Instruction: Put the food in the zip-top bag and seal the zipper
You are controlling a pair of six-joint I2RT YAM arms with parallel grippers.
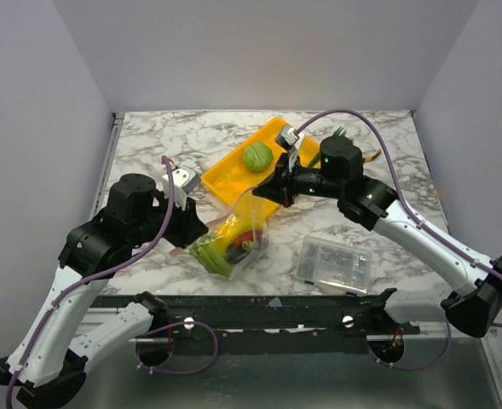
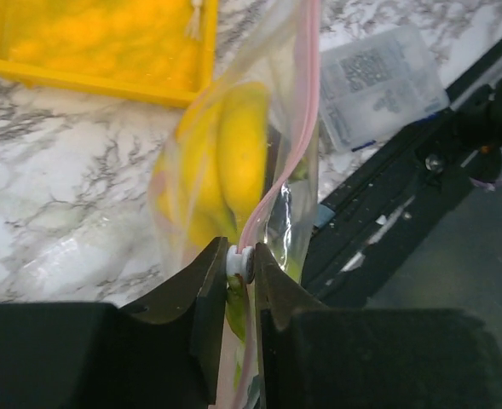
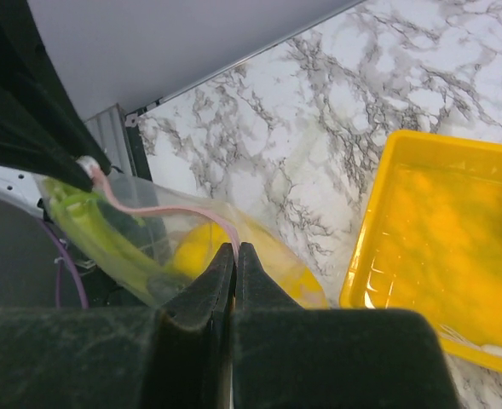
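Observation:
The clear zip top bag [image 1: 255, 223] hangs between my grippers with yellow bananas [image 2: 240, 145], a dark eggplant [image 1: 238, 250] and green stalks [image 3: 97, 226] inside. Its pink zip strip [image 2: 302, 136] bows in a curve from one hand to the other. My left gripper is shut on the white zipper slider [image 2: 235, 261], which sits on the strip. At the strip's other end, my right gripper is shut with the pink edge running into its fingertips. Whether the zip behind the slider is pressed together cannot be made out.
A yellow tray [image 1: 216, 176] stands behind the bag, with a green cabbage [image 1: 257, 157] and a green onion [image 3: 481, 348] in it. To the front right lies a clear lidded box [image 1: 334, 264]. The marble table is bare at the far left.

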